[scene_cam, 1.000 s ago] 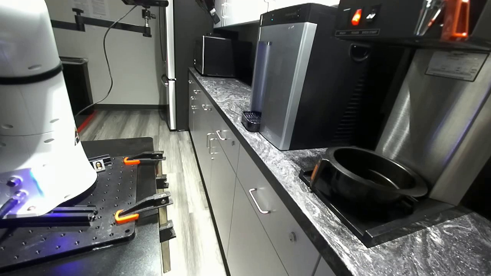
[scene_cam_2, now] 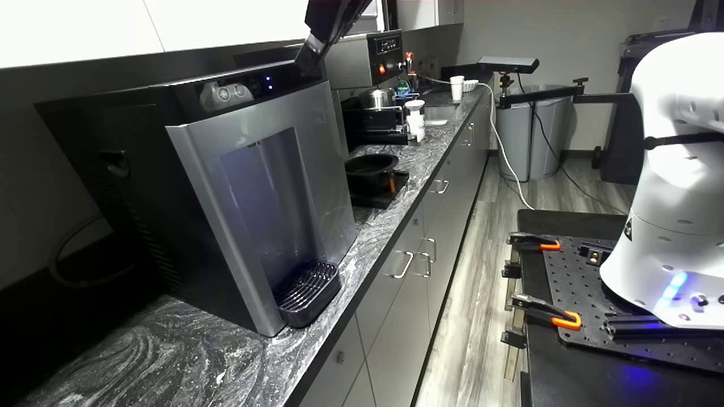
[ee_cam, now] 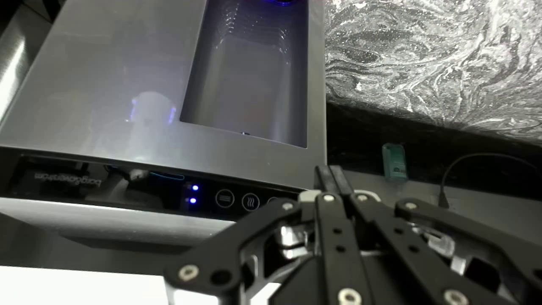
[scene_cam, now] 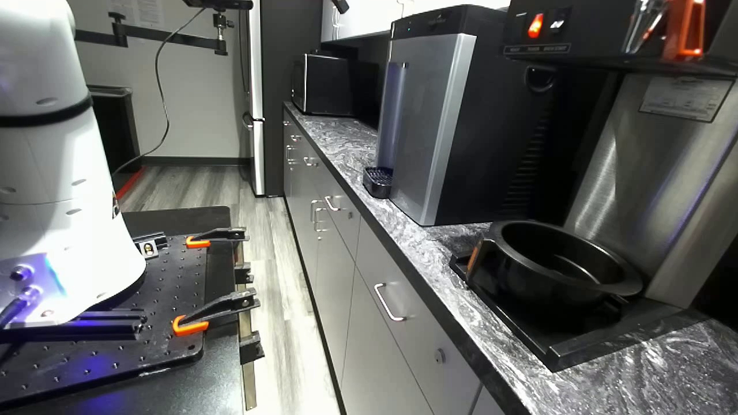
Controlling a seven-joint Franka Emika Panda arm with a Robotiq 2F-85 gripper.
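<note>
The water dispenser [scene_cam_2: 190,230] is a tall grey and black machine on the counter. Along its upper front runs a dark panel [ee_cam: 162,185] with two blue lights and round touch icons. My gripper is shut, and no object shows between its fingers. In the wrist view its tips overlap the right end of the panel and cover part of the icons. From exterior view 2 the gripper [scene_cam_2: 309,64] reaches down from above to the panel's right end; contact cannot be made out. Only a dark bit of it shows at the top of exterior view 1.
A drip tray [scene_cam_2: 309,295] juts from the dispenser's foot. White cabinets [scene_cam_2: 163,24] hang close above. On the counter nearby stand a black pot [scene_cam: 553,266] and a coffee machine [scene_cam_2: 366,57]. Open floor [scene_cam: 277,276] separates the counter from the arm's table.
In exterior view 1 the visible end of my gripper has moved up and to the right, nearer the dispenser. The dispenser and pot stand where they were.
</note>
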